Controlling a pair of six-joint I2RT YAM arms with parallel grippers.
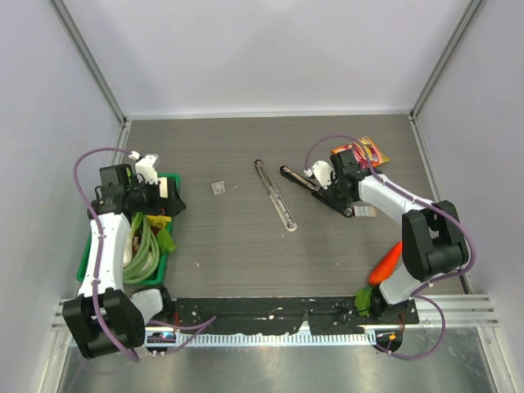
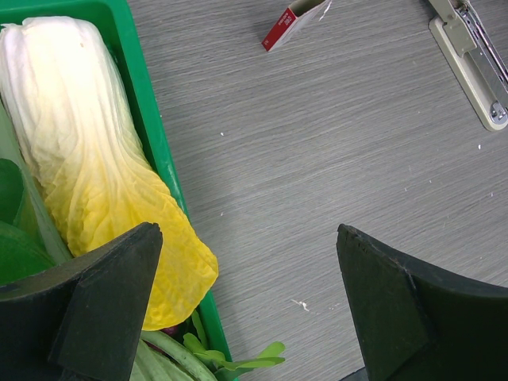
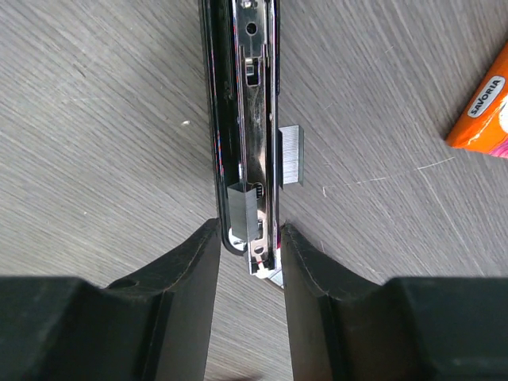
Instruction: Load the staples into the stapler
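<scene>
The black stapler (image 1: 299, 179) lies opened on the table. In the right wrist view its metal rail (image 3: 255, 119) runs up from my right gripper, whose fingers stand open and slightly apart. A grey staple strip (image 3: 243, 212) sits just beyond those fingertips, tipped against the rail's left side near its end rather than lying in the channel. Neither finger visibly touches it. Another short staple strip (image 3: 291, 155) lies on the table against the stapler's right side. On the left, my left gripper is wide open above the basket's edge, empty.
A white stapler (image 1: 276, 196) lies mid-table, with a small box (image 1: 218, 187) to its left. Another small box (image 1: 365, 211) is beside the black stapler's near end. A snack packet (image 1: 370, 151), a carrot (image 1: 386, 264) and the green basket (image 1: 84, 260) flank the open centre.
</scene>
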